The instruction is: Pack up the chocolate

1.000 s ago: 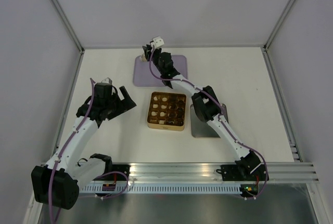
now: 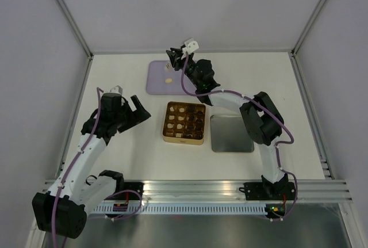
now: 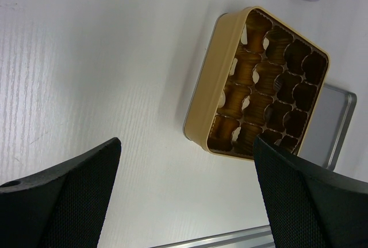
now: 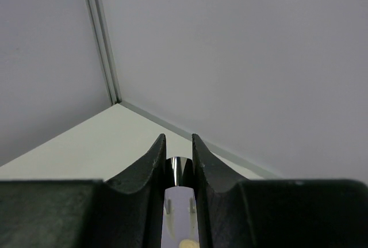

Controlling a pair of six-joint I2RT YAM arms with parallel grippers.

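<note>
A tan box (image 2: 184, 138) with a grid of brown compartments (image 3: 213, 75) stands mid-table, several compartments holding small pale pieces. Behind it is a lilac tray (image 2: 155, 86) with a small pale round piece (image 2: 168, 80). My right gripper (image 2: 172, 57) is over the tray; in its wrist view the fingertips (image 4: 155, 150) close on a small shiny silvery piece, too hidden to identify. My left gripper (image 2: 137, 109) stands open and empty left of the box, looking down at it.
A grey metal tray (image 2: 232, 138) lies right of the box. Walls bound the table at back and sides. The white table is clear at left front and far right.
My right gripper has moved rightward over the lilac tray, with its arm swinging the same way. The left arm has barely moved.
</note>
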